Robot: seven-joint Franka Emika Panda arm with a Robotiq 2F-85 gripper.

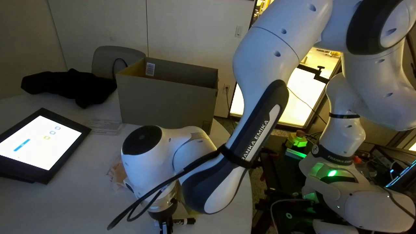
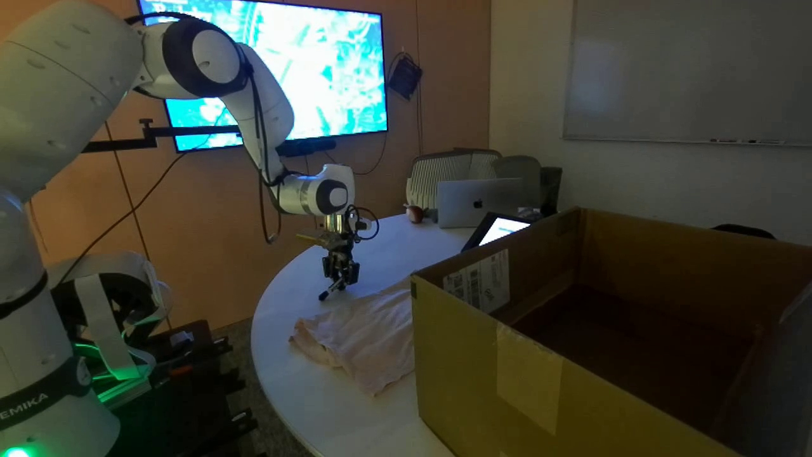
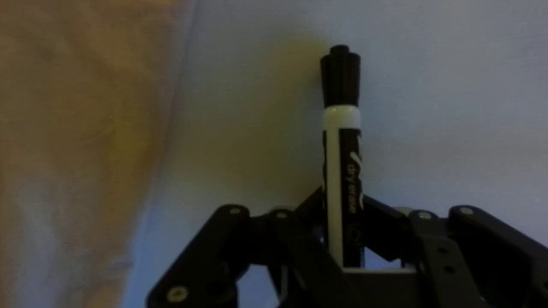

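Observation:
A black-and-white dry erase marker [image 3: 343, 154] points away from me in the wrist view, its black cap at the far end. My gripper is shut on its barrel, one finger pressing from each side. The marker's near end is hidden by the gripper body. In exterior view 1 the marker [image 1: 184, 221] shows at the bottom edge beside the gripper, low over the white table. From exterior view 2 the gripper [image 2: 340, 283] points down near the table's far side, with the marker [image 2: 330, 290] tilted slightly.
A pinkish cloth [image 2: 361, 335] lies on the table left of the marker in the wrist view. A large open cardboard box [image 2: 487, 365] stands beyond the cloth. A tablet [image 1: 39, 144] rests on the table; a laptop [image 2: 479, 202] is farther back.

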